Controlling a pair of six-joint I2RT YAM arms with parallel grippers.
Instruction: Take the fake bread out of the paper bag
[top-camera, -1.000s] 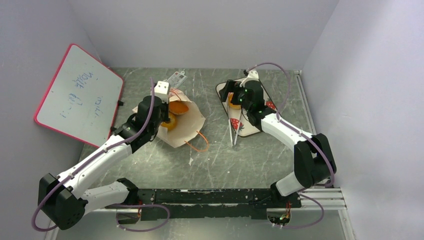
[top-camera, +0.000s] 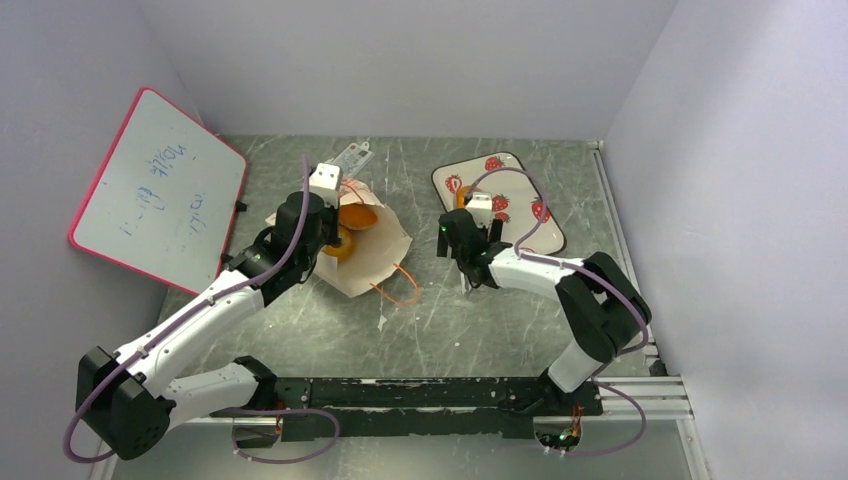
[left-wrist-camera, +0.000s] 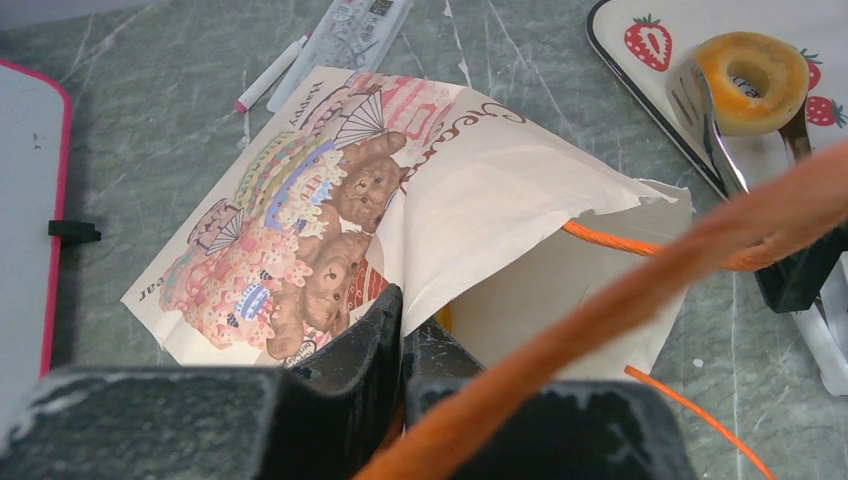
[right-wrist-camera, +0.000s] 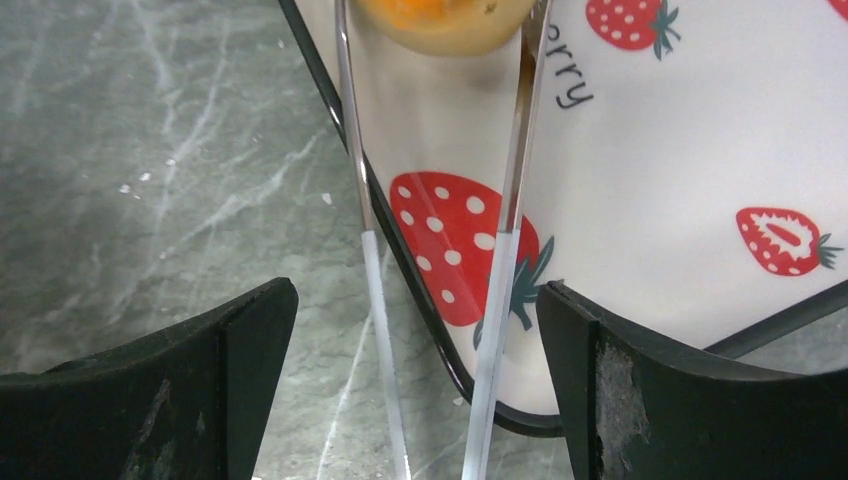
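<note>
The paper bag (top-camera: 372, 260) lies open on the table; my left gripper is shut on its printed flap. Inside, in the top view, are an orange-brown bread piece (top-camera: 357, 217) and a yellow round one (top-camera: 340, 247). My right gripper is open above the near edge of the strawberry tray (right-wrist-camera: 680, 150), over metal tongs (right-wrist-camera: 376, 300). A bagel-like bread (left-wrist-camera: 752, 105) lies on that tray, between the tongs' tips.
A whiteboard (top-camera: 155, 190) leans at the left. A clear case (left-wrist-camera: 340, 45) and a white pen (left-wrist-camera: 270, 75) lie behind the bag. The table's front middle (top-camera: 430, 340) is clear.
My right gripper has moved toward the front and left, from over the bread to the tongs' lower part. The left arm and bag look unchanged.
</note>
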